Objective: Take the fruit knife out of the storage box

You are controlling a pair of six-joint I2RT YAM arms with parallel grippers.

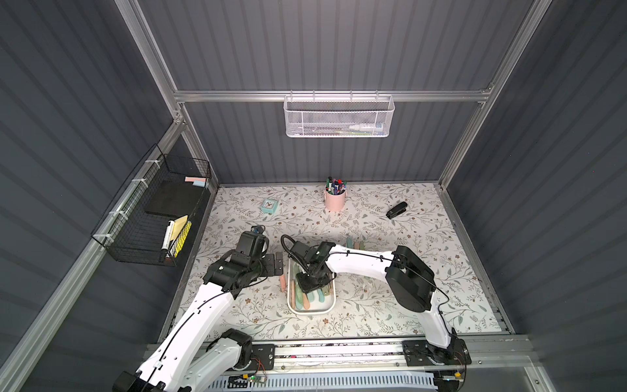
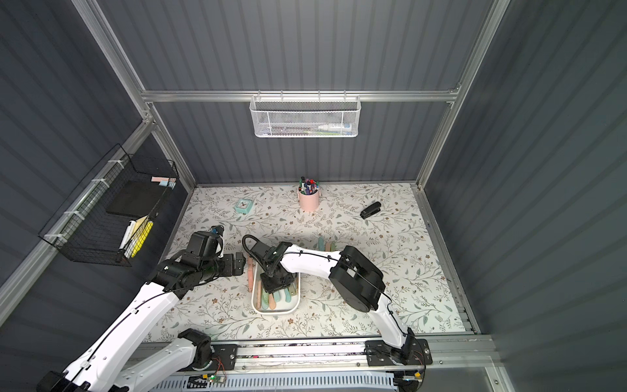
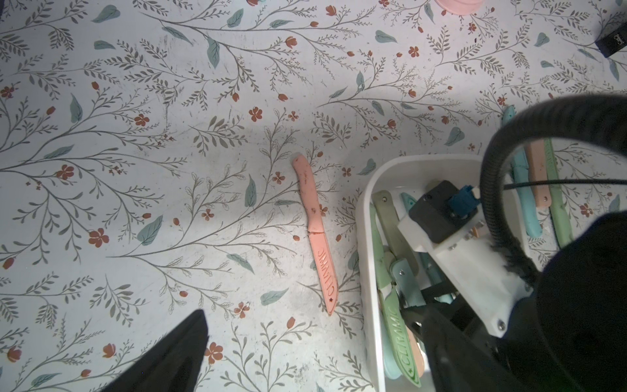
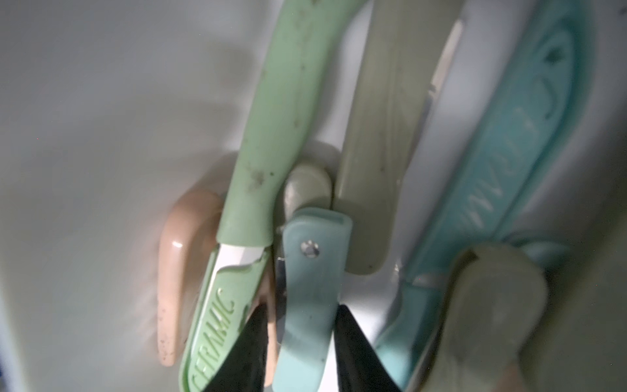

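Note:
The white storage box (image 1: 313, 311) holds several folded fruit knives. Down inside it, in the right wrist view, my right gripper is part open, its two fingers on either side of a blue-grey knife (image 4: 313, 294); a slim gap shows at its left side. A green knife (image 4: 267, 150) lies to its left, an olive one (image 4: 378, 137) and a teal one (image 4: 490, 150) to its right. Left of the box, my left gripper stands open above the table, nothing between its fingers. A pink knife (image 3: 313, 222) lies on the table there.
Several knives, one of them blue (image 3: 520, 176), lie on the table beyond the box's right side. A pink pen cup (image 1: 335, 199), a teal clock (image 1: 269, 206) and a black stapler (image 1: 396, 209) stand farther back. The right front table is clear.

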